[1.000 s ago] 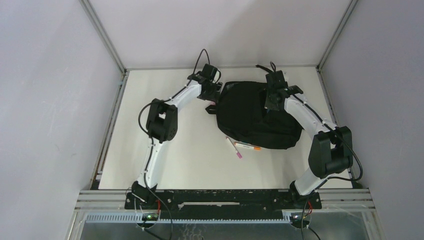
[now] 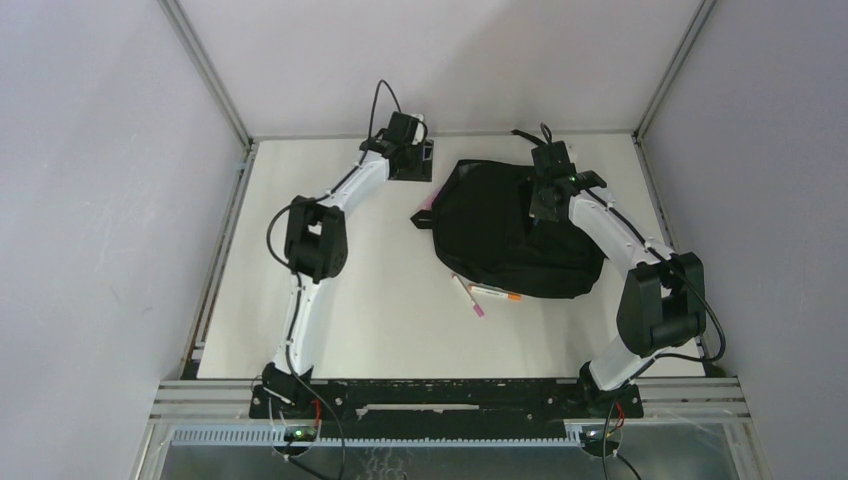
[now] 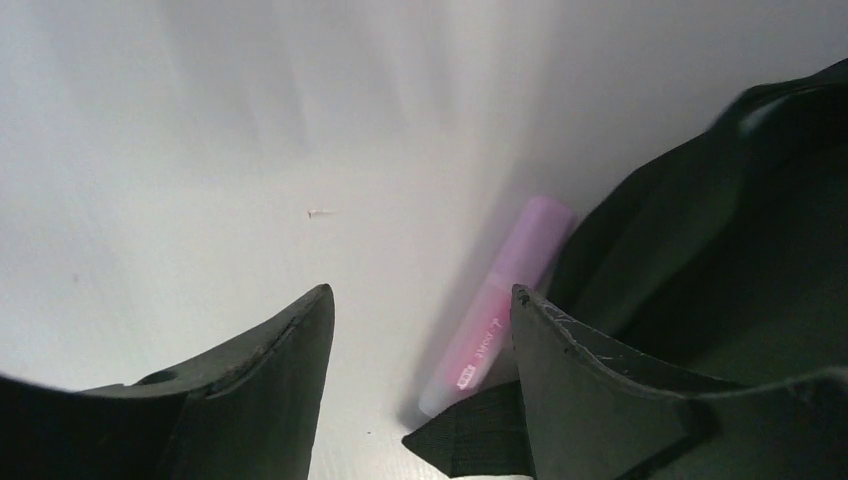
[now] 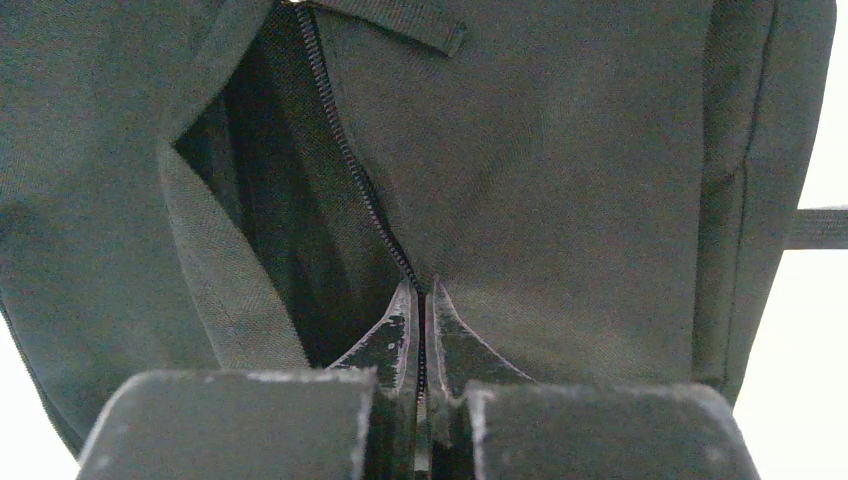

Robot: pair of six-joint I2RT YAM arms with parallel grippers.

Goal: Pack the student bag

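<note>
The black bag point(image 2: 490, 235) lies on the right half of the table, its zipper point(image 4: 350, 160) partly parted. My right gripper is shut right at the zipper line on the bag; cloth or zipper edge between its tips cannot be made out. Against the bag's left side rests a pink marker point(image 3: 490, 310), partly behind a black strap point(image 3: 480, 435). Near it my left gripper stands open above the table, empty, with one finger overlapping the marker's edge in its wrist view. A pink-capped marker point(image 2: 468, 297) and an orange-capped marker point(image 2: 495, 292) lie in front of the bag.
Much of the white table point(image 2: 390, 320) is bare, above all at the left and front. A wall closes off the back. A thin strap point(image 2: 527, 136) sticks out behind the bag.
My left gripper has moved left and back, away from the bag's edge, leaving more of the pink marker in sight. My right arm looks unmoved, but the bag's back left edge has shifted a little to the right.
</note>
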